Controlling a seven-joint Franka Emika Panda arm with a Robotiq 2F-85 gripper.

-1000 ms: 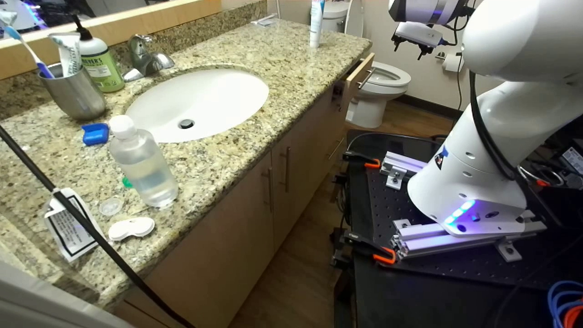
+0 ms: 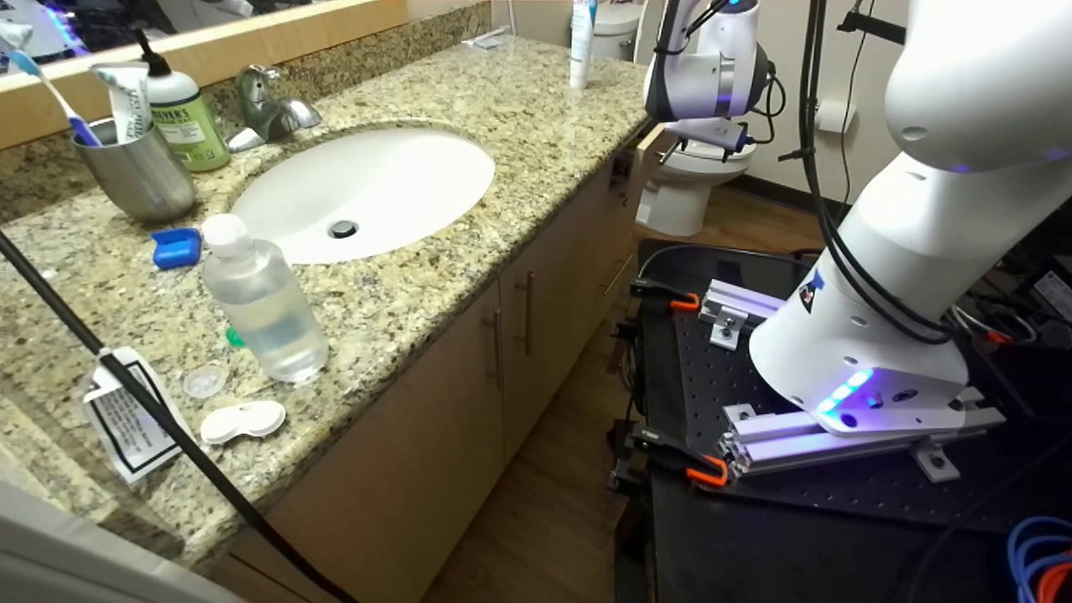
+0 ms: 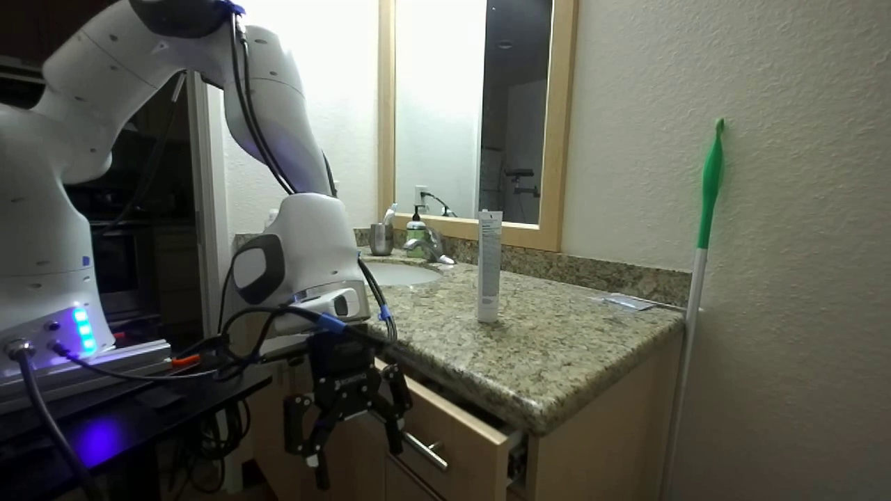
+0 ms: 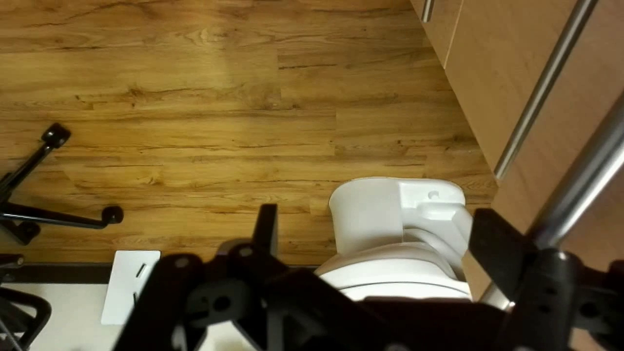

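Note:
My gripper (image 3: 357, 455) stands open beside the pulled-out drawer (image 3: 468, 426) at the counter's end, fingers pointing down. Nothing shows between its fingers. The drawer's metal bar handle (image 3: 426, 451) is close to the right-hand finger in exterior view 2. From the wrist, the handle (image 4: 585, 181) runs along the right side, and one black fingertip (image 4: 494, 240) overlaps it; whether they touch I cannot tell. The other fingertip (image 4: 267, 225) is well away to the left, over the floor. In exterior view 1 the gripper is mostly hidden, with only small black parts showing just below the wrist, while the drawer front (image 2: 648, 166) shows partly behind the wrist.
On the granite counter (image 3: 551, 342) a white tube (image 3: 489, 267) stands upright near the drawer. Farther along are the sink (image 2: 372, 191), a clear bottle (image 2: 266, 311) and a metal cup (image 2: 141, 176). A toilet (image 4: 398, 257) lies below the gripper, beyond open floor.
In exterior view 1 my wrist has come left and lower toward the drawer, now covering part of it and the toilet. The drawer looks about as far out as before; the counter items are unchanged.

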